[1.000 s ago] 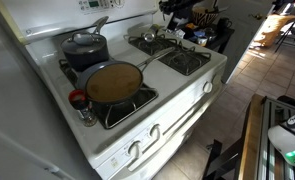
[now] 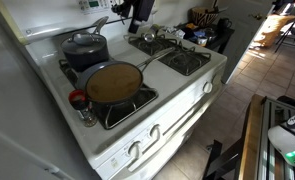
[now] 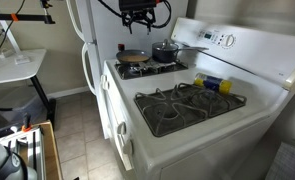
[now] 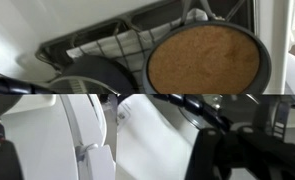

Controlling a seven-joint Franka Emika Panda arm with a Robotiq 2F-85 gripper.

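Observation:
High over the stove hangs my gripper [image 3: 139,21], its fingers open and nothing seen between them. Only its lower part enters the top of exterior view 1. Below it, on the back burner, stands a dark pot [image 2: 85,48] with a lid on top. In front of the pot, a frying pan [image 2: 113,83] with a brown inside rests on the front burner, its handle towards the other burners. The wrist view shows the frying pan [image 4: 204,60] from above, beside a dark round shape partly cut off by blur. My gripper is well apart from both.
One small red-and-black jar stands at the stove's corner beside the frying pan. A yellow-and-blue item [image 3: 212,83] lies by the back panel. The near burner grates [image 3: 187,105] are bare. Knobs line the stove's front edge.
In exterior view 1 my gripper has moved left, from above the far burners towards the pot, and shows larger at the top edge. The pot, frying pan and jar have stayed put.

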